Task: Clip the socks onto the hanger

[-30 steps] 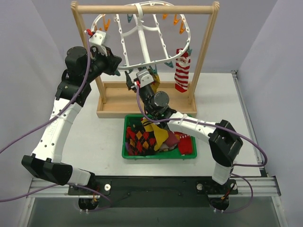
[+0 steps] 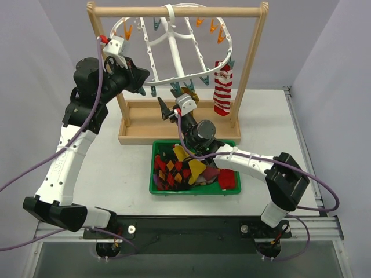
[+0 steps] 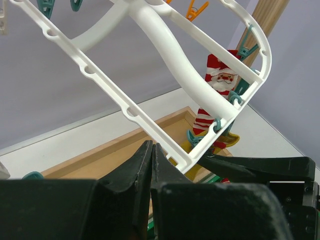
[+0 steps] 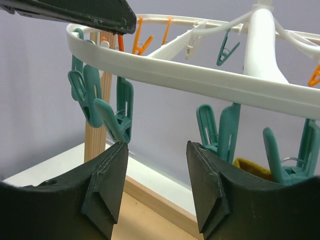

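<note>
My left gripper (image 2: 137, 81) is at the hanger's (image 2: 179, 76) left rim, shut; what it grips is hidden in its own view. My right gripper (image 2: 168, 110) is below the front rim, fingers apart with nothing between, facing teal clips (image 4: 120, 115) in the right wrist view. A red-striped Santa sock (image 2: 222, 90) hangs at the hanger's right. A yellow sock (image 3: 227, 141) hangs at the front clips, partly hidden.
A green bin (image 2: 153, 185) of socks stands in front of the wooden frame (image 2: 126, 137). The table's left and right parts are clear.
Over the last second my right gripper moved slightly right and down, away from the front rim. The left arm shifted a little left. The Santa sock swung slightly.
</note>
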